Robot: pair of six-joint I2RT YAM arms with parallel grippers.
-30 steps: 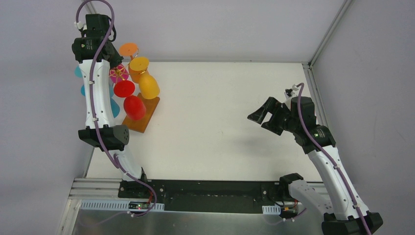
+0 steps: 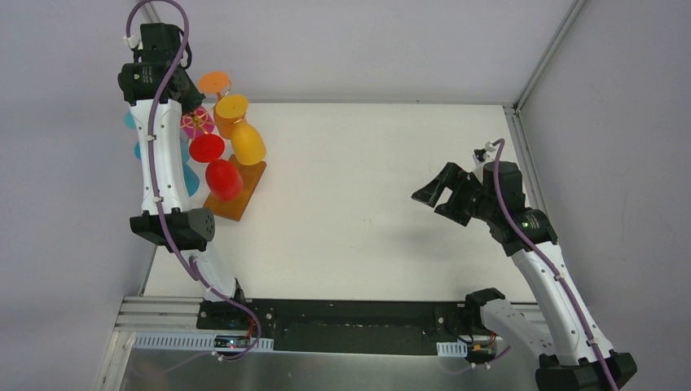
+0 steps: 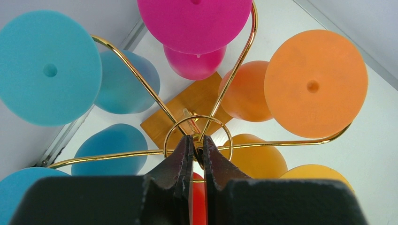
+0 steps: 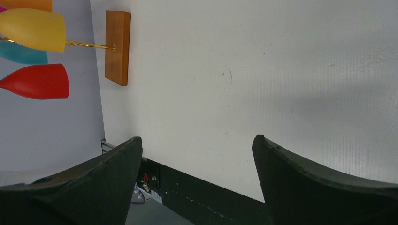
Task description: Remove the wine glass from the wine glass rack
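A gold wire rack on a wooden base holds several plastic wine glasses upside down, at the table's left. In the left wrist view a pink glass, an orange glass, a light blue glass and a blue glass hang around it. A yellow glass and a red glass show in the top view. My left gripper is shut on the rack's gold centre by its top ring. Well away at the right, my right gripper is open and empty.
The white table is bare between the rack and my right arm. Walls stand close behind and left of the rack. A dark rail runs along the front edge.
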